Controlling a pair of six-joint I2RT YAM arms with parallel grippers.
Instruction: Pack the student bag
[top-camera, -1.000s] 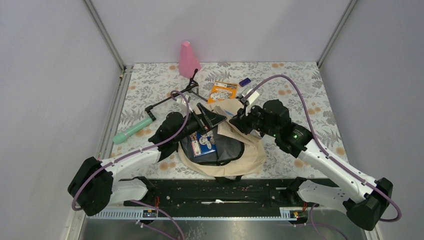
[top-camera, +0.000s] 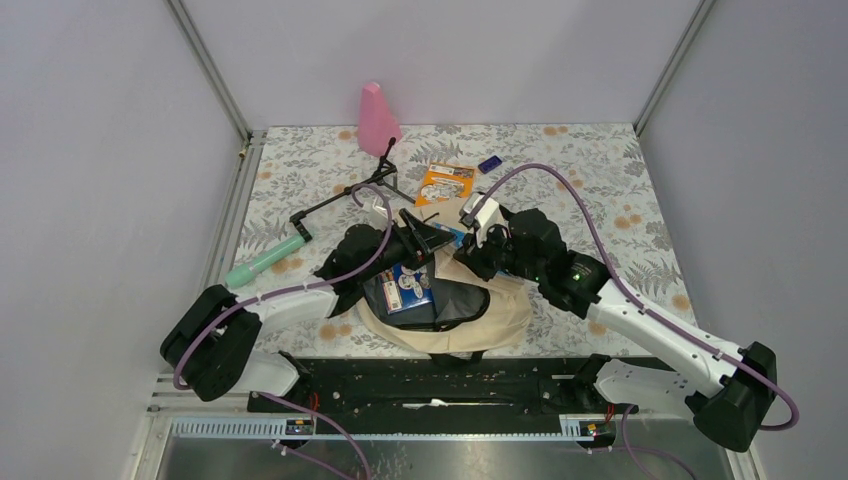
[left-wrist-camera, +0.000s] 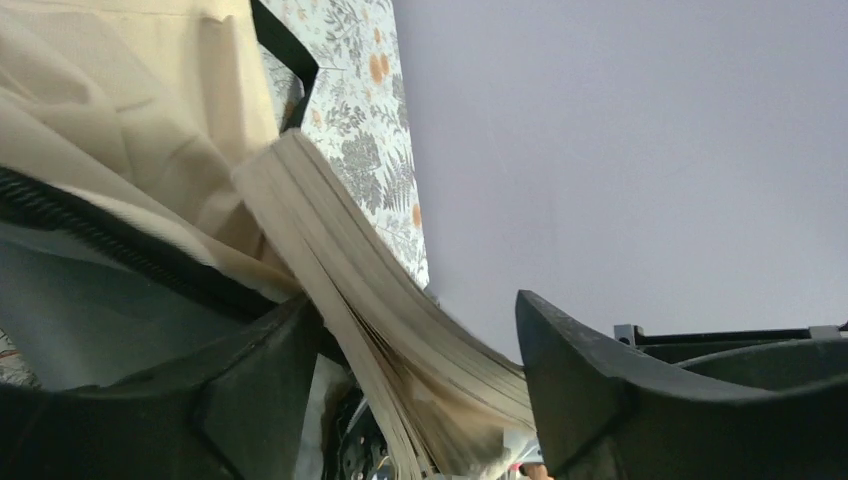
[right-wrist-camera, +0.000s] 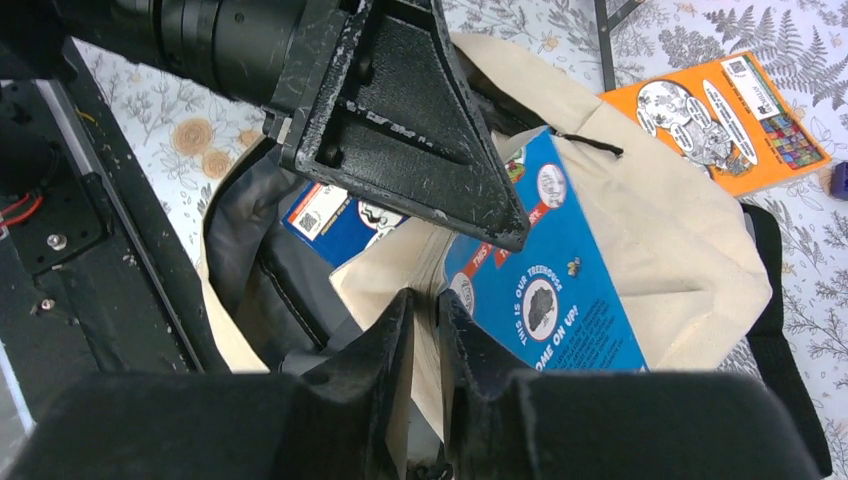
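Observation:
A beige and black bag lies open on the table with a blue book inside. Above it, a second book with a light blue cover and cream page edges is between my two grippers. My left gripper has its fingers apart around the page edges; whether they touch it cannot be told. My right gripper holds its fingertips close on the book's edge, by the cream pages.
An orange book, a small dark blue item, a pink object, a black stand and a green cylinder lie around the bag. The table's right part is clear.
Both arms have shifted slightly, the left elbow rightward and the right gripper's housing a little, with more of the light blue cover showing in the top view.

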